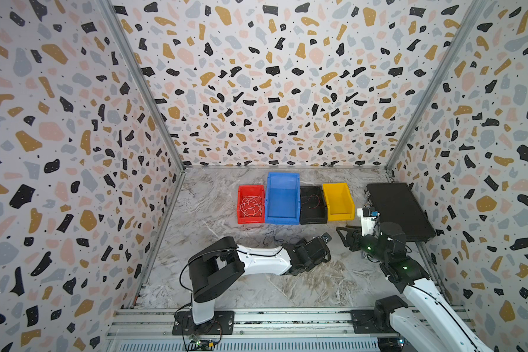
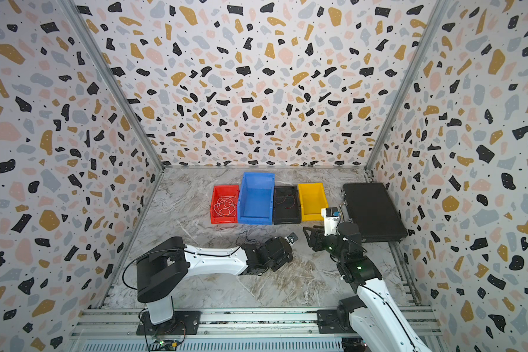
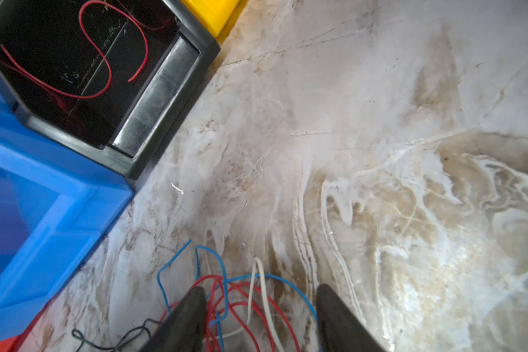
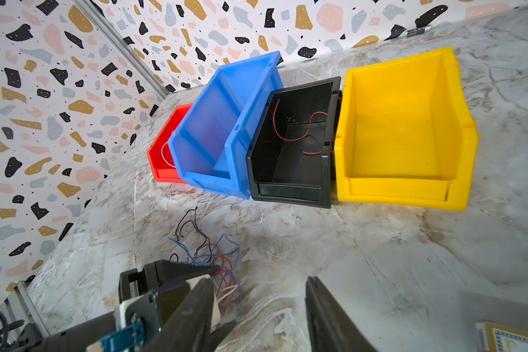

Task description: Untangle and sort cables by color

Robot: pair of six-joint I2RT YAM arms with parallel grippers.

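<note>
A loose tangle of blue, red, white and black cables lies on the marble table; in the left wrist view a blue cable [image 3: 159,280], a red cable [image 3: 284,316], a white cable [image 3: 262,287] and a black cable [image 3: 114,347] show. Over this tangle my left gripper is open, its fingers apart with cables visible beyond them. My right gripper is also open, with bare table, part of the tangle and a fingertip of my left gripper seen between its fingers, to the right of the tangle. Inside the black bin [image 4: 290,193] rests a red cable [image 4: 287,139]. White cables [image 1: 251,206] lie coiled in the red bin [image 1: 251,221].
Between the red and black bins stands the taller blue bin [image 4: 240,164], empty. An empty yellow bin [image 4: 399,190] is at the row's right end. Farther right is a dark flat case [image 1: 400,211]. Free table lies in front of the bins; the left arm crosses it low.
</note>
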